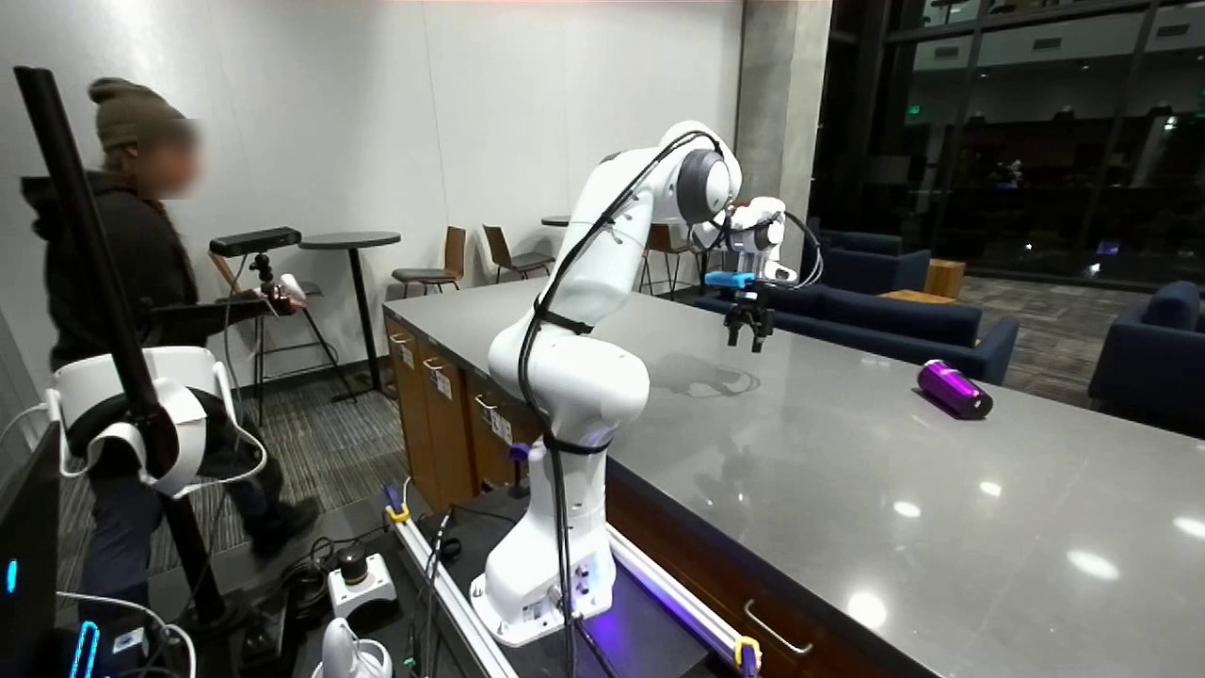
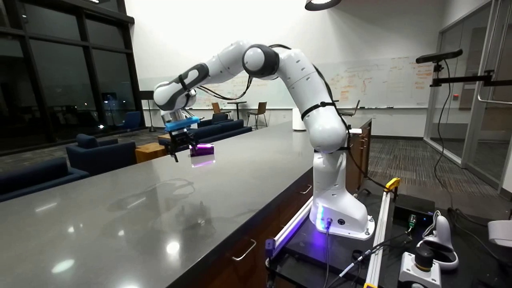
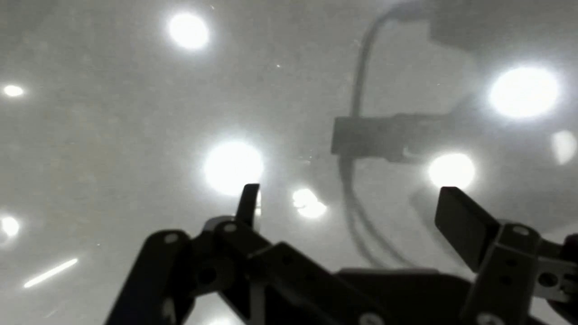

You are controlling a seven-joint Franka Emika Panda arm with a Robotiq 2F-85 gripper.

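Observation:
A shiny purple cylinder (image 1: 955, 389) lies on its side on the grey countertop (image 1: 1084, 475), close to the counter's far edge. My gripper (image 1: 745, 343) hangs above the counter, well to the left of the cylinder in exterior view 1. From exterior view 2, the gripper (image 2: 185, 153) overlaps the left end of the purple cylinder (image 2: 202, 149), which sits farther back. Wide apart in the wrist view, the two black fingers of my gripper have only bare countertop and its reflections between them. The cylinder is out of the wrist view.
Much of the counter is clear. A white object (image 2: 298, 119) stands at its far end in exterior view 2. Dark blue sofas (image 1: 853, 311) are beyond the counter. A person (image 1: 124, 249) stands at the left, behind a pole carrying a white headset (image 1: 169, 367).

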